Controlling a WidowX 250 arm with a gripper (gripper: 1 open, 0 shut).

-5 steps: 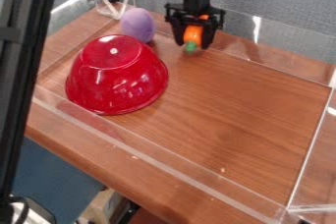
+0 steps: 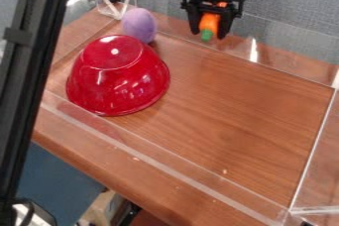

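Observation:
My black gripper (image 2: 212, 14) is at the top centre, above the back edge of the table, around an orange object with a green end (image 2: 208, 25) that hangs pointing down, likely held between the fingers. A glossy red upturned bowl (image 2: 117, 76) sits on the left of the wooden table, and a purple egg-shaped object (image 2: 139, 25) stands behind it at the back left.
Clear plastic walls (image 2: 306, 201) edge the wooden table (image 2: 225, 121). Its middle and right are bare. A black vertical post stands at the far left of the view.
Since a second ago my gripper has risen and moved slightly right, with the orange and green object going up with it. The bowl and purple object have not moved.

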